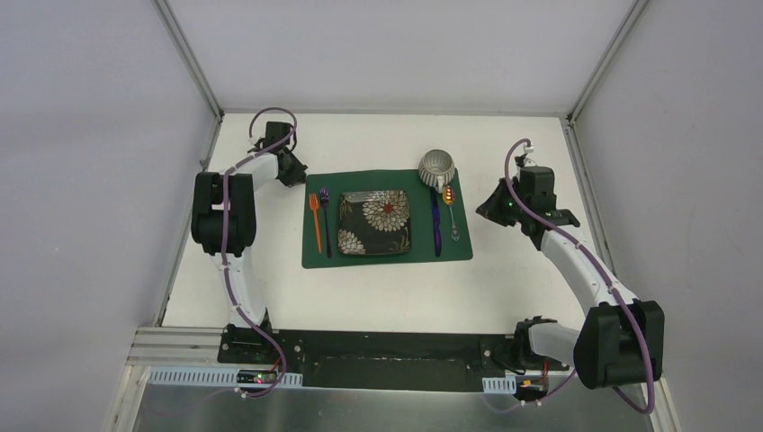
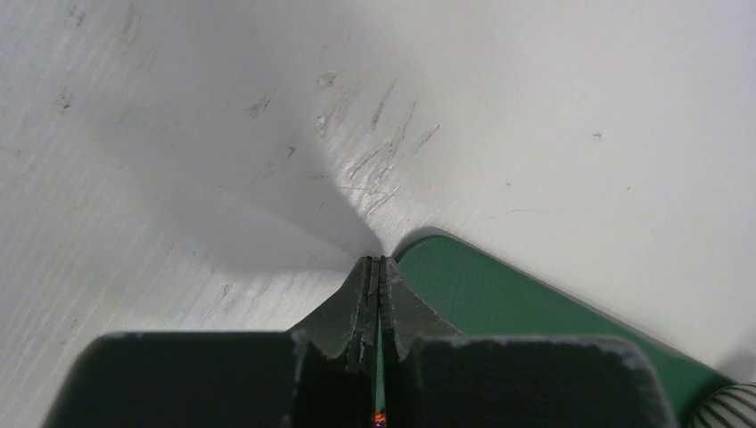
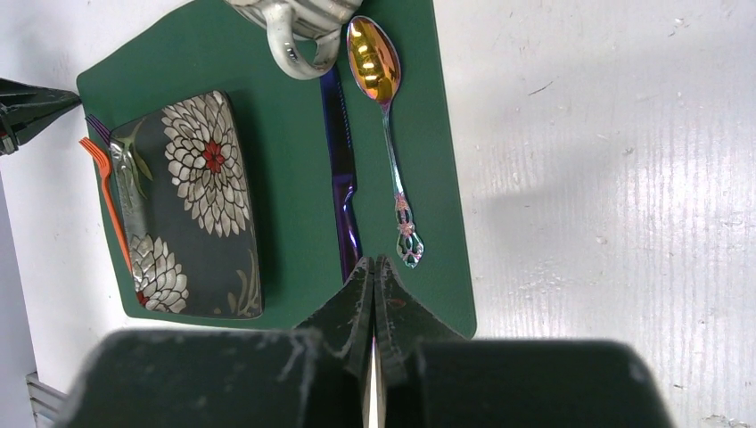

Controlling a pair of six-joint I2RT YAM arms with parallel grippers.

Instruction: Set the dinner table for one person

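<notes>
A green placemat (image 1: 360, 261) holds a dark flowered square plate (image 1: 374, 222), with an orange fork (image 1: 316, 223) and a purple fork (image 1: 327, 225) to its left. A purple knife (image 1: 436, 225) and an iridescent spoon (image 1: 449, 200) lie to its right, below a striped mug (image 1: 436, 165) at the mat's top-right corner. My left gripper is shut and empty above the bare table by the mat's top-left corner. My right gripper is shut with nothing visible between its fingers, just right of the mat.
The white table (image 1: 387, 297) is clear around the placemat, with framed walls along the back and sides. Both arms stand at the mat's sides.
</notes>
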